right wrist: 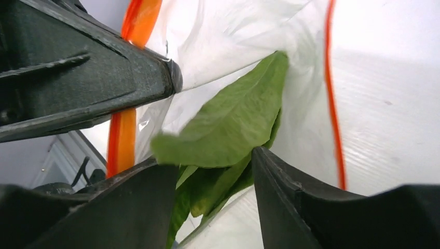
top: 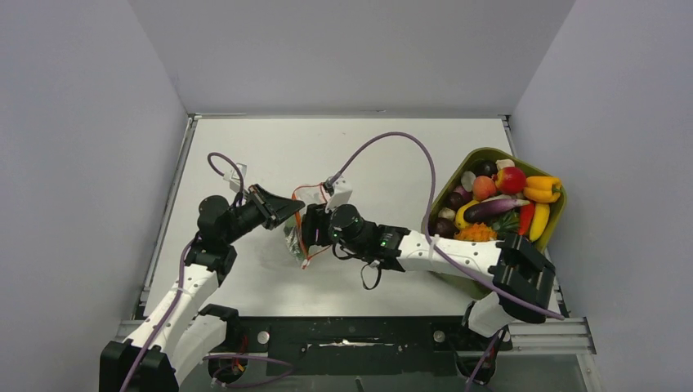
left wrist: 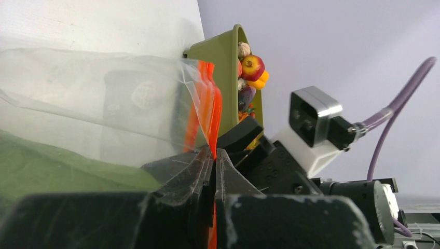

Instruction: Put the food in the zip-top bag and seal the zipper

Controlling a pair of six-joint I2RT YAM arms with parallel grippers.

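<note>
The clear zip top bag [top: 292, 238] with an orange zipper hangs at my left gripper, whose tips are shut on its orange rim [left wrist: 214, 114]. My right gripper reaches into the mouth of the bag from the right. Its fingers [right wrist: 280, 193] stand part open, with a visible gap between them. Green leaves [right wrist: 228, 122] lie inside the bag, just beyond and between those fingertips; no firm hold on them shows. From the top, the right gripper hides most of the bag's mouth.
On the right stands a green bin [top: 558, 214] full of vegetables and fruit, with the right forearm crossing its near side. White table [top: 384, 163] lies clear behind the arms and in front of the bag.
</note>
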